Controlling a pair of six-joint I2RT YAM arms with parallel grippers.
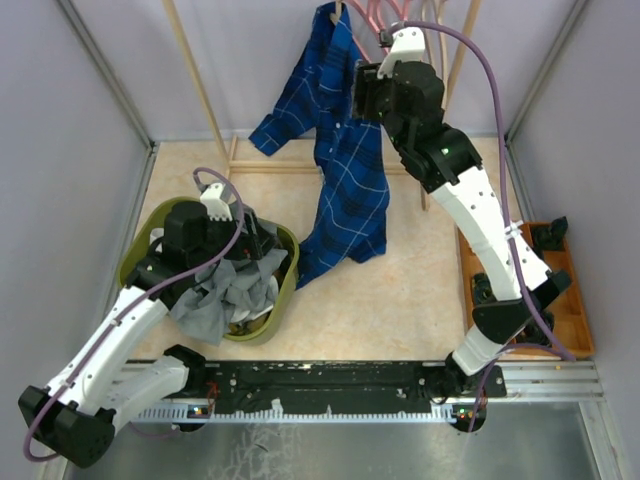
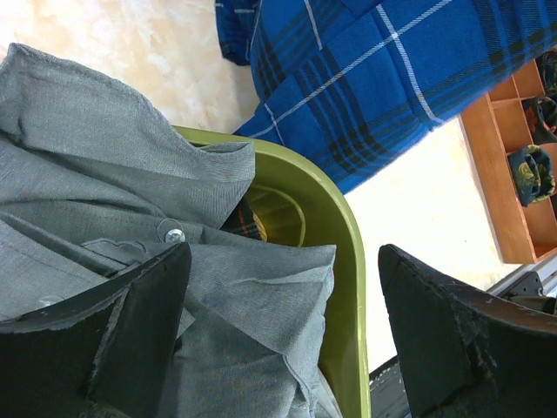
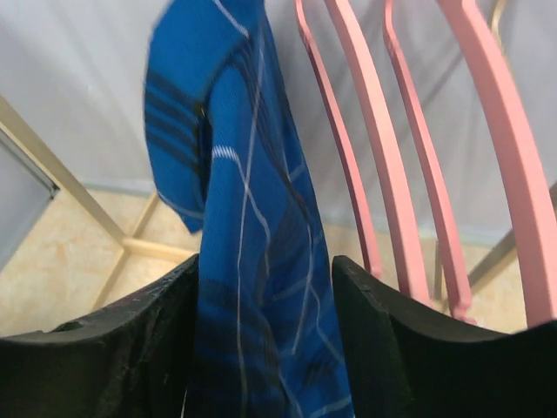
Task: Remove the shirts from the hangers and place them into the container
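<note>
A blue plaid shirt (image 1: 340,190) hangs from the rack at the top, its lower part reaching down beside the basket. Pink hangers (image 3: 374,148) show to its right; the part of the shirt's own hanger inside the collar is hidden. My right gripper is part open, one finger on each side of a fold of the shirt, with blue cloth filling the gap. Over the basket, my left gripper stands open above grey cloth (image 2: 252,287), the shirt's hem (image 2: 348,131) lying ahead of it.
The olive-green basket (image 1: 287,290) holds the grey cloth and other items. A wooden rack (image 1: 195,75) stands at the back. An orange-brown compartment tray (image 1: 570,330) with dark folded items is at the right. The middle floor is clear.
</note>
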